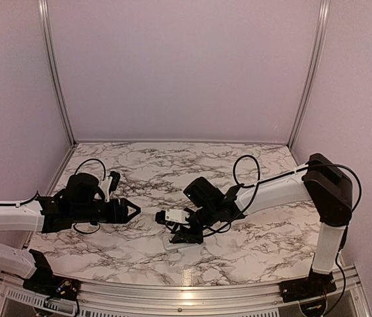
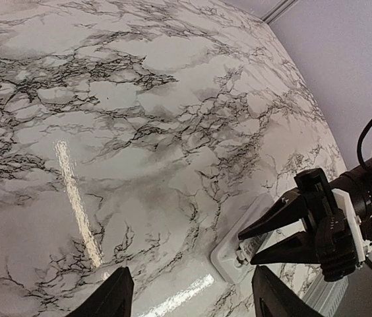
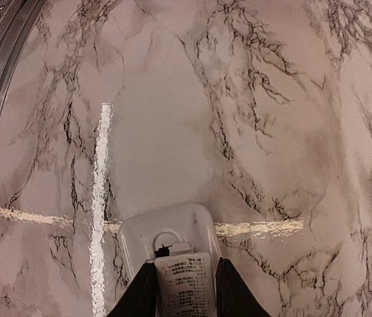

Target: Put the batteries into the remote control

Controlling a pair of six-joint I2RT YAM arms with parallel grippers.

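The white remote control [image 2: 224,254] lies on the marble table near the front centre, its back facing up. A pale printed piece [image 3: 183,284] sits over it, between the fingers of my right gripper, which is down over the remote; whether the fingers press on the piece I cannot tell. In the top view the right gripper hides most of the remote. My left gripper hangs to the left, apart from the remote, with its fingers spread and nothing between them. I cannot tell whether any battery is in view.
The marble table [image 2: 120,99] is bare at the back and middle, with strips of pale glare [image 3: 100,191] near the remote. A metal rail [image 1: 225,290] runs along the front edge, and walls [image 1: 186,72] enclose the sides and back.
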